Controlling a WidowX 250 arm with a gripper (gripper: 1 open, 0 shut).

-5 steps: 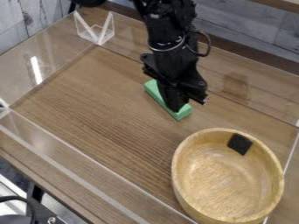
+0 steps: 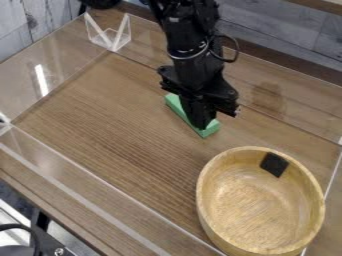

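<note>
A black robot arm hangs from the top centre, its gripper [image 2: 211, 108] low over a green block [image 2: 194, 115] that lies on the wooden table [image 2: 94, 140]. The gripper covers part of the block, and its fingertips are too dark to tell how they stand or whether they touch it.
A tan round bowl [image 2: 261, 210] with a small black block [image 2: 274, 165] at its rim fills the lower right. A clear plastic V-shaped object [image 2: 110, 30] stands at the back left. The rest of the left and centre of the table is clear. A black cable lies at the bottom left corner.
The gripper has shifted slightly over the green block, its angle changing a little. The block and bowl look unmoved.
</note>
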